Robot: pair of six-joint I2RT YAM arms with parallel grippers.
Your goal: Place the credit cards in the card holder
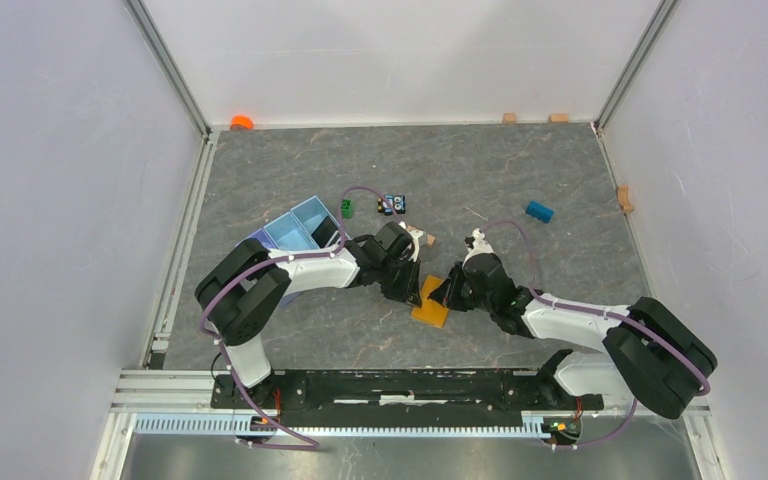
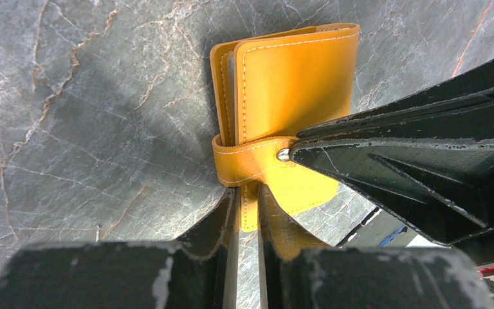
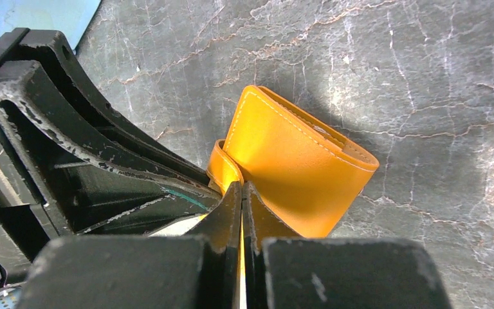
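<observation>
The orange card holder (image 1: 430, 314) lies folded on the table between the two arms. A pale edge (image 2: 231, 90) shows between its flaps, and a strap (image 2: 237, 162) with a metal snap crosses it. At the strap's lower edge, my left gripper is slightly open; orange leather shows through its gap. My right gripper is shut, its tips touching the strap area beside the snap; whether any leather is pinched there is hidden. No separate credit card can be made out.
Behind the left arm stands a blue compartment tray (image 1: 286, 232) with a dark item in it. A green block (image 1: 347, 208), a small dark-blue gadget (image 1: 393, 204) and a wooden block (image 1: 426, 237) lie farther back. A blue block (image 1: 539, 211) is back right. Both grippers are close together.
</observation>
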